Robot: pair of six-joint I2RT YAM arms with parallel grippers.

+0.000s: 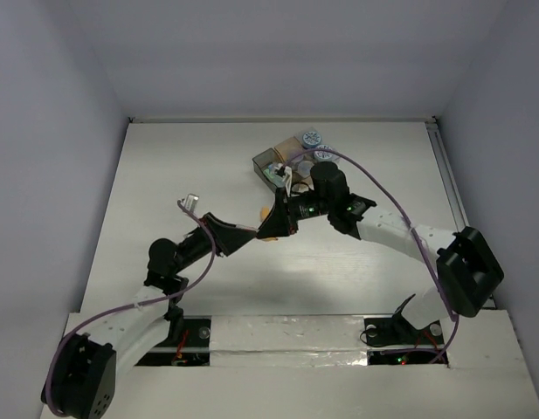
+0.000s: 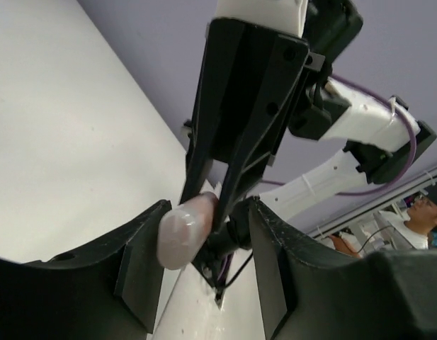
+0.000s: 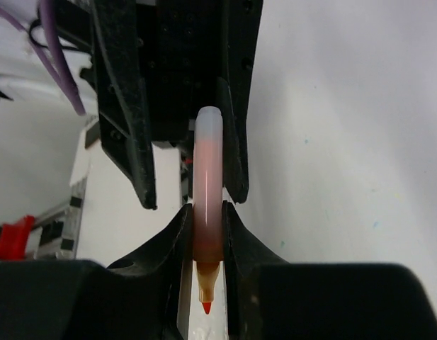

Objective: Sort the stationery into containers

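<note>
A translucent pink pen [image 3: 207, 170] with an orange tip runs between my two grippers. My right gripper is shut on it near its tip end, one finger on either side. Around the pen's blunt end, seen as a pink end [image 2: 179, 237] in the left wrist view, my left gripper stands open. That end lies close to one left finger [image 2: 144, 265] and clear of the other. From above, both grippers meet mid-table, hiding most of the pen. An orange block [image 1: 265, 212] lies on the table, partly behind the right gripper.
At the back stands a grey compartment container [image 1: 262, 163] holding blue-green items, beside round blue-topped tubs [image 1: 312, 139]. The right arm covers part of it. Free table surrounds them at left and right.
</note>
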